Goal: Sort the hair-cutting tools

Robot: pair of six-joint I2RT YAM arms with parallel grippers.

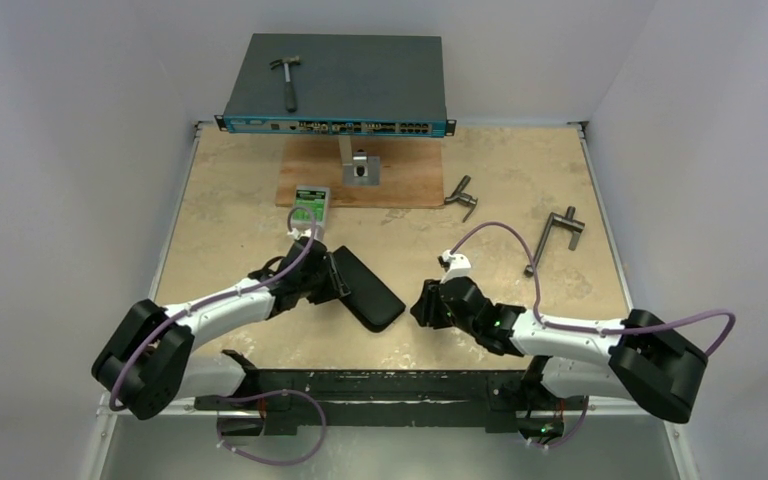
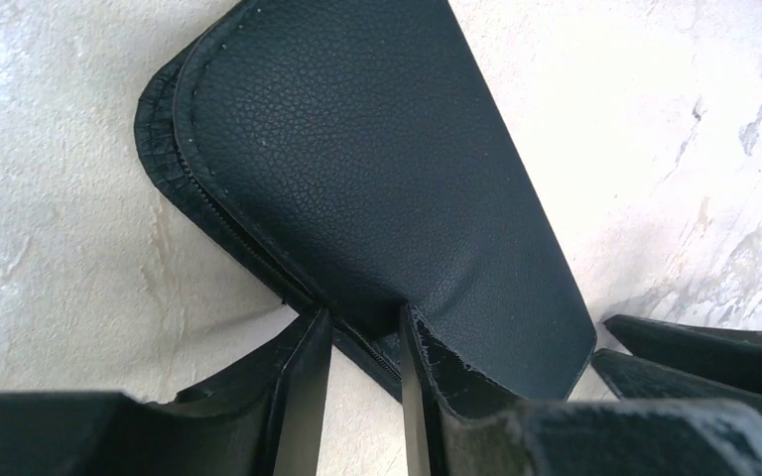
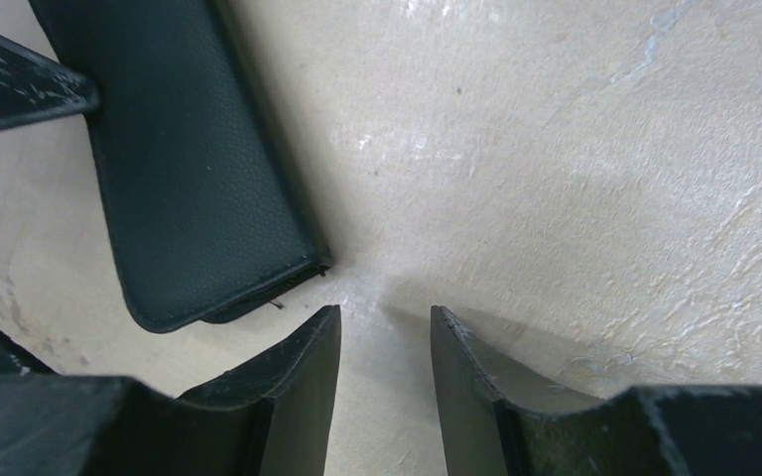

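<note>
A black leather zippered case (image 1: 368, 295) lies closed and diagonal on the table, between my two arms. My left gripper is open, its fingertips down at the case's zipped edge. My right gripper stands part open just off the case's near right end, over bare table with nothing between its fingers. In the right wrist view a dark finger of the left gripper reaches onto the case's top. No scissors or other cutting tools show outside the case.
A network switch (image 1: 370, 80) on a stand at the back holds a hammer (image 1: 289, 90). A green-labelled box (image 1: 309, 200) sits behind the left arm. Two metal faucets (image 1: 460, 199) (image 1: 567, 222) lie back right. The table centre behind the case is clear.
</note>
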